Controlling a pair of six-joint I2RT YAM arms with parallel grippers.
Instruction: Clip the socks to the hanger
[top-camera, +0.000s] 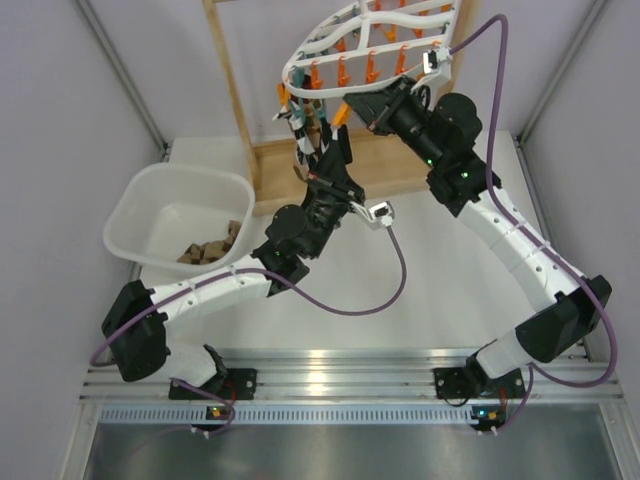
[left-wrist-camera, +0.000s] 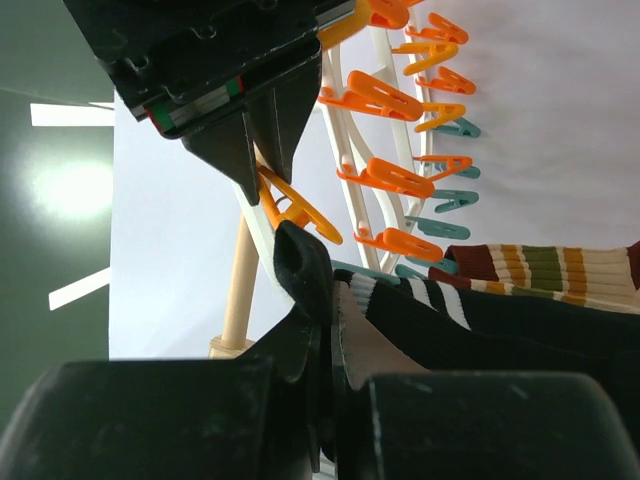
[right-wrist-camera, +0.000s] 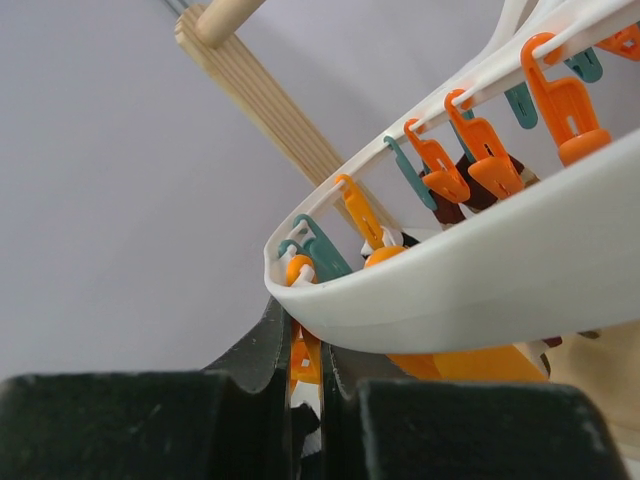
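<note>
The white hanger (top-camera: 370, 90) with orange and teal clips hangs at the top of the top view, several socks (left-wrist-camera: 540, 272) clipped on it. My left gripper is shut on a black striped sock (left-wrist-camera: 420, 315), its upper end bunched just below an orange clip (left-wrist-camera: 300, 205). My right gripper is shut on an orange clip at the hanger's lower edge; in the left wrist view its dark fingertips sit on that clip, above the sock's end.
A white bin (top-camera: 135, 210) with brown items inside stands at the left. The wooden stand (top-camera: 236, 100) frames the hanger. The white table (top-camera: 350, 260) is clear in front.
</note>
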